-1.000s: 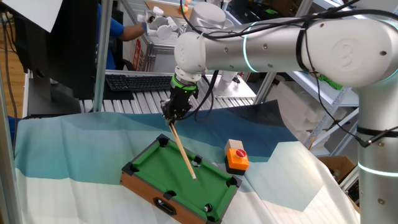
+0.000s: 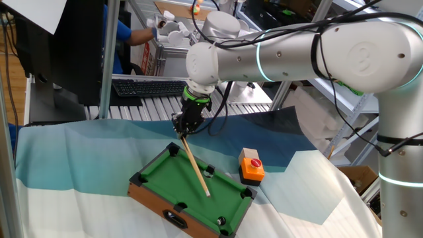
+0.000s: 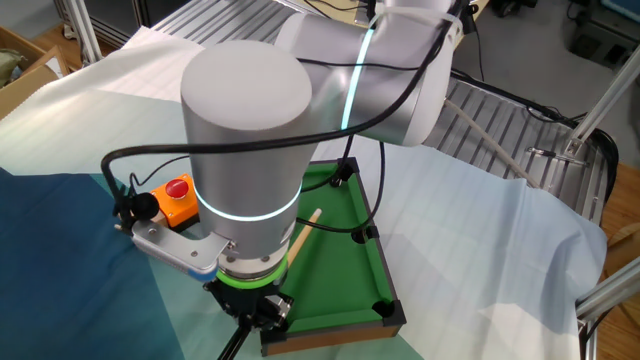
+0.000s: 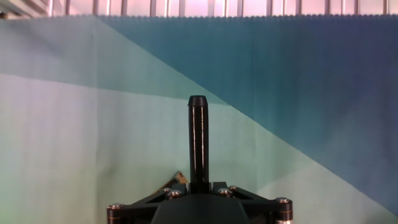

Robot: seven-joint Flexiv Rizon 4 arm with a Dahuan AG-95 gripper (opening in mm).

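A small pool table (image 2: 173, 194) with green felt and a wooden side lies on the cloth. My gripper (image 2: 180, 125) is shut on a cue stick (image 2: 196, 165), above the table's far edge. The cue's pale shaft slopes down over the felt, its tip toward the near right. In the wrist view, the cue's black butt (image 4: 198, 134) sticks out from between the fingers, while its pale part is out of sight. A dark ball (image 2: 221, 220) rests near the close right corner pocket. Something white (image 2: 209, 173) shows at the far middle pocket, too small to tell.
An orange box with a red button (image 2: 252, 170) stands just right of the pool table. A keyboard (image 2: 149, 88) and a monitor (image 2: 73, 59) are at the back left. Cloth is clear left of the table; a person's arm (image 2: 140, 36) shows behind.
The cue tip has shifted slightly toward the near right over the felt, with the gripper moving only a little. The ball and the table look unmoved.
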